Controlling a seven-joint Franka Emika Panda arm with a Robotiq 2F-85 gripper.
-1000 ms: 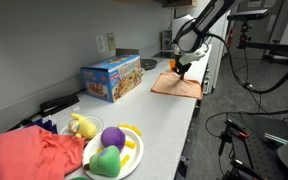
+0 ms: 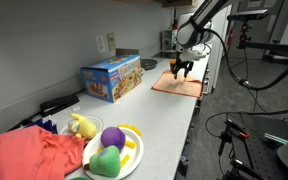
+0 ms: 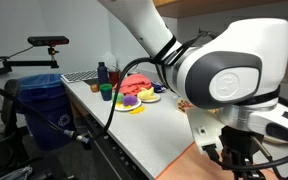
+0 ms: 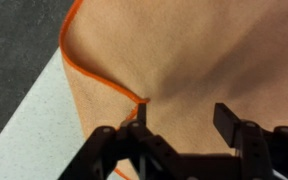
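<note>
An orange cloth (image 2: pixel 177 84) with a brighter orange hem lies on the far end of the white counter. In the wrist view the cloth (image 4: pixel 194 50) fills most of the picture, and one corner part is folded over, its hem (image 4: pixel 99 75) curving toward the left finger (image 4: pixel 139 128). My gripper is part open just over the cloth, its two fingers apart. Nothing shows held between them, though the fold's tip comes close to the left fingertip. In the first exterior view the gripper (image 2: pixel 181 75) is small above the cloth.
A blue box (image 2: pixel 114 78) stands along the back of the counter. A white plate (image 2: pixel 119 150) with toy produce and a red cloth (image 2: pixel 34 155) are at the near end. Bare counter (image 2: pixel 159 110) lies between.
The arm has shifted slightly over the orange cloth. The other objects have stayed put.
</note>
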